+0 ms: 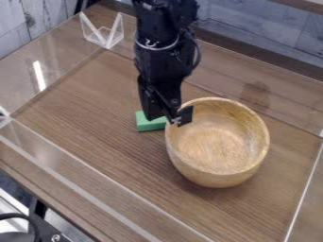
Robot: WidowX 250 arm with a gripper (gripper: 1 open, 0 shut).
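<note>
My black gripper (167, 106) hangs from the top centre, its tips just above the left rim of a round tan bowl (217, 144). It looks shut, with nothing visible between its fingers. A small green block (149, 122) lies on the wooden table just left of the bowl, below the gripper and partly behind it. The bowl looks empty.
The wooden table (78, 151) is otherwise clear to the left and in front. A clear plastic piece (104, 30) is at the back left. Grey walls edge the back, and a dark cable (25, 219) is at the lower left.
</note>
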